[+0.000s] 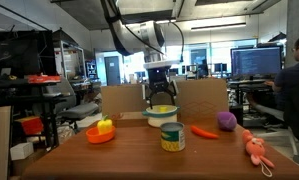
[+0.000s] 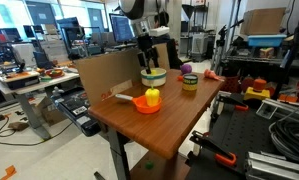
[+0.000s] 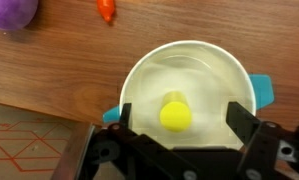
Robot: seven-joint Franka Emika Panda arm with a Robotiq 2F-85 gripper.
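A cream pot (image 3: 182, 62) with blue handles stands on the wooden table, and its inside is visible in the wrist view. In it, a small yellow object (image 3: 176, 113) rests near the side closest to my fingers. My gripper is open right over the pot, one finger on each side of the yellow object and nothing held. From the front, the gripper (image 1: 161, 100) appears at the pot's rim (image 1: 161, 113); how deep the fingertips reach is hard to tell.
An orange bowl (image 1: 100, 136) with a yellow item stands left of the pot. A can (image 1: 173, 137) is in front. An orange carrot (image 1: 204, 132), purple ball (image 1: 227, 121) and pink plush toy (image 1: 257, 150) lie to the right. Cardboard (image 1: 202, 98) stands behind.
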